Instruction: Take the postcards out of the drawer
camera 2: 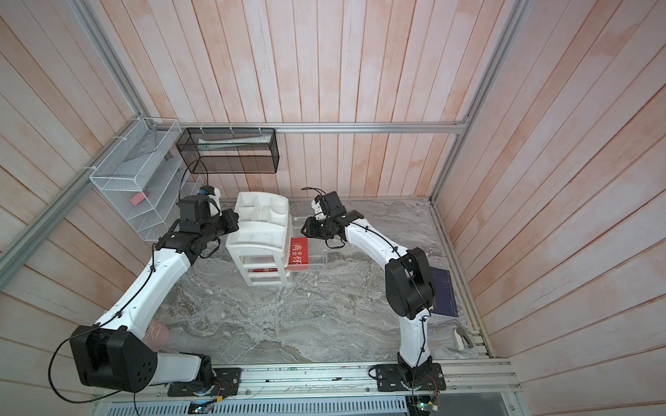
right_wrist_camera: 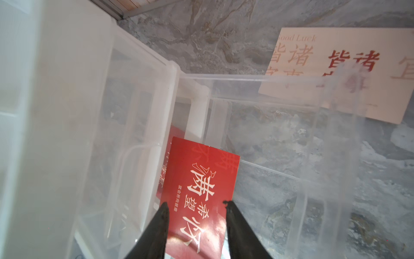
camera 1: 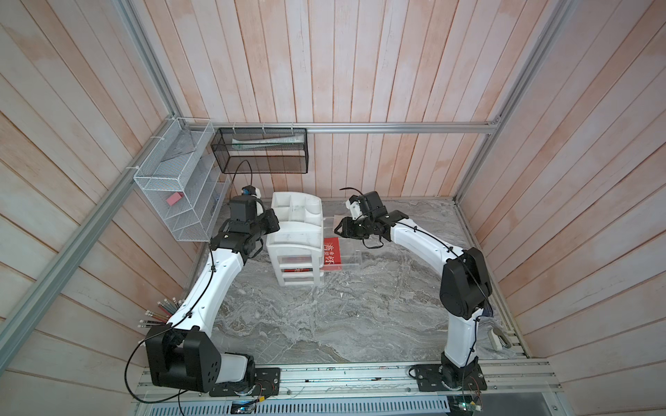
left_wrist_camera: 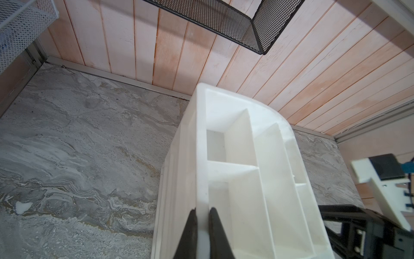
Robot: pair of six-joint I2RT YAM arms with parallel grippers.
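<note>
A clear drawer [right_wrist_camera: 276,78] stands pulled out from the right side of the white cabinet [camera 1: 299,234]. Inside it lies a red postcard [right_wrist_camera: 196,194] with white characters; more red shows deeper toward the cabinet. A beige postcard [right_wrist_camera: 366,71] lies beyond the drawer's far side, seemingly on the table. My right gripper hovers above the drawer, its fingers apart on either side of the red postcard in the right wrist view, holding nothing. My left gripper is shut on the rim of the white cabinet's left wall.
A black mesh basket [camera 1: 260,150] hangs on the back wall and a white wire rack [camera 1: 177,180] at the left. Through the cabinet's front, another red item [camera 2: 265,269] shows low down. The front middle of the marble table [camera 1: 388,312] is clear.
</note>
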